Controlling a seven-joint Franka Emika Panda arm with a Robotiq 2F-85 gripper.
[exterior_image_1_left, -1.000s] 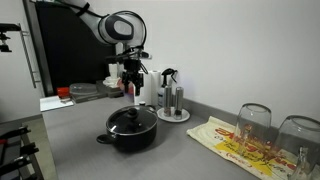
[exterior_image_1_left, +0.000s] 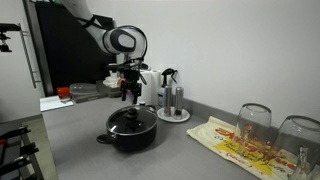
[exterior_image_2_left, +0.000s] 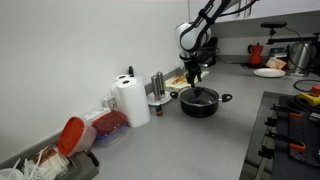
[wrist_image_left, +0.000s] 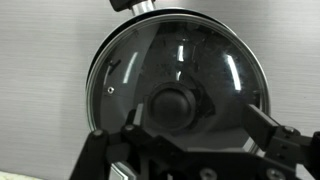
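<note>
A black pot (exterior_image_1_left: 133, 136) stands on the grey table with a dark glass lid (wrist_image_left: 180, 65) on it. At the lid's centre is a round black knob (wrist_image_left: 171, 107). My gripper (exterior_image_1_left: 131, 96) points down just over the lid, its fingers spread wide. In the wrist view the two fingers (wrist_image_left: 259, 126) stand on either side of the knob in the picture, at its near side, with nothing between them. Whether they touch the lid cannot be made out.
Shakers and bottles on a white plate (exterior_image_1_left: 174, 115) stand behind the pot. A paper towel roll (exterior_image_2_left: 132, 99) is close by. Two upturned glasses (exterior_image_1_left: 254, 126) and a patterned cloth (exterior_image_1_left: 229, 141) lie to the right. The table left of the pot is bare in exterior view 1.
Over the last second my gripper has come down toward the pot lid. The pot and lid have not moved.
</note>
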